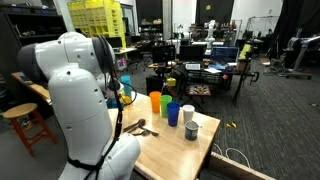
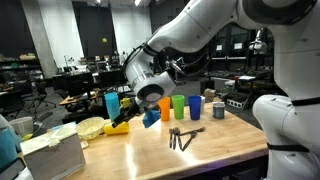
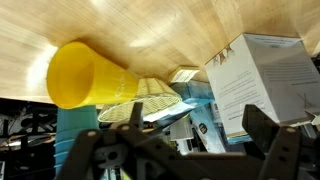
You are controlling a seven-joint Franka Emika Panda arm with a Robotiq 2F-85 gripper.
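Note:
My gripper (image 2: 140, 116) is open over the left part of the wooden table, its dark fingers (image 3: 122, 150) apart with nothing between them. In the wrist view a yellow cup (image 3: 82, 75) lies tipped on its side. Beside it are a pale woven basket (image 3: 150, 98) and a white box (image 3: 262, 82). The second exterior view shows the yellow cup (image 2: 116, 128) by the gripper, the basket (image 2: 91, 128) just left of it and the box (image 2: 52, 153) at the left.
Several dark-headed utensils (image 2: 186, 137) lie mid-table. Orange, green (image 1: 166, 105), blue (image 1: 173, 114) and white (image 1: 188, 114) cups stand toward the back, with a grey mug (image 1: 191, 131) near the right edge. The near table surface is mostly bare.

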